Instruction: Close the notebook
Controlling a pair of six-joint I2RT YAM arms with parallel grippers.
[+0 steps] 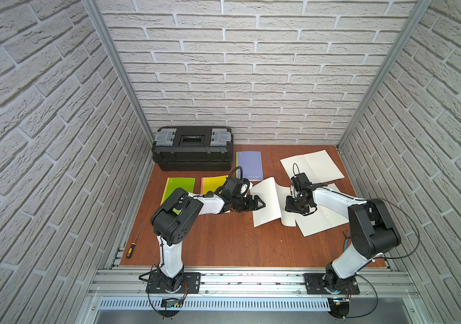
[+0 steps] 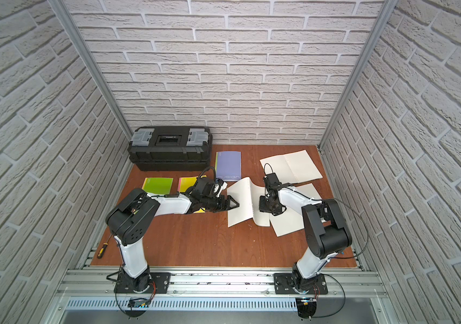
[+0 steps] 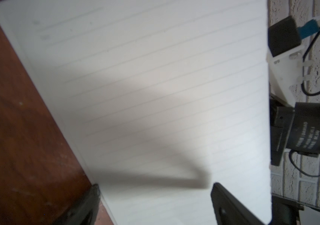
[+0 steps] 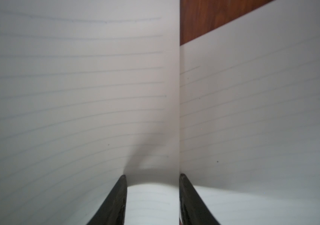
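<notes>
An open notebook with lined white pages lies mid-table, its left half [image 1: 263, 206] tilted up toward the middle and its right half [image 1: 287, 217] curving beside it. My left gripper is open over the left half; one fingertip is at the page's outer edge, the other over the paper. Over the right half, my right gripper stands part open, with one fingertip along that page's outer edge. Both sets of fingers cast shadows on the paper, and no page is pinched. Whether the fingertips touch the paper I cannot tell.
Right of this notebook lies another open one [image 1: 319, 220], its left part overlapped. Farther back are a third open notebook [image 1: 317, 164] and a closed purple one [image 1: 249, 164]. Green [image 1: 176, 186] and yellow [image 1: 209, 183] notebooks and a black toolbox [image 1: 192, 154] occupy the left. Bare wood lies in front.
</notes>
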